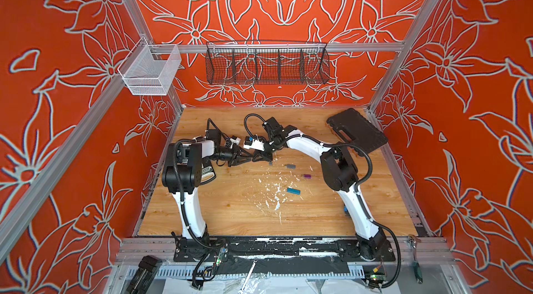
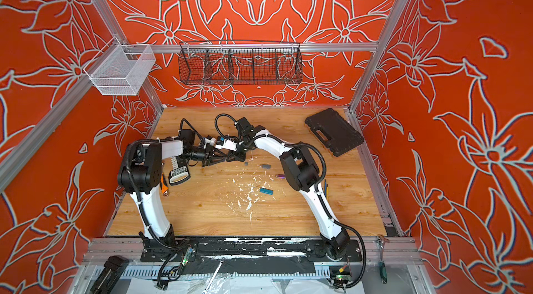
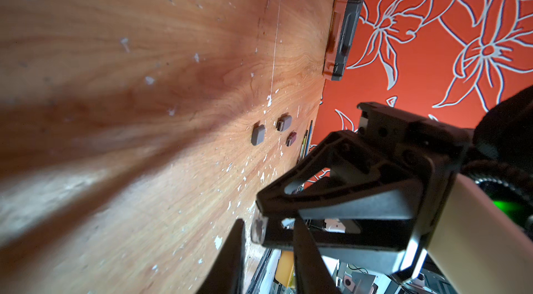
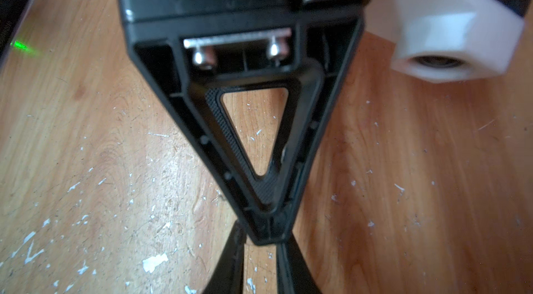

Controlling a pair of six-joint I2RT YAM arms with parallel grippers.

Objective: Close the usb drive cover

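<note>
My two grippers meet above the middle-left of the table. My left gripper (image 1: 246, 159) reaches rightward to the tip of my right gripper (image 1: 255, 157). In the left wrist view a small light piece (image 3: 258, 230) shows at the right gripper's fingertips, just beyond my left fingers; what it is cannot be told clearly. My left fingers stand part open around or beside it. Small drives and caps lie on the table: grey (image 1: 290, 166), purple (image 1: 307, 176), blue (image 1: 293, 190) and a small grey piece (image 1: 270, 163).
A black case (image 1: 356, 130) lies at the back right. Tools and a device (image 2: 179, 174) lie at the left under the left arm. White flakes are scattered mid-table. Wire baskets (image 1: 267, 63) hang on the back wall, above the table.
</note>
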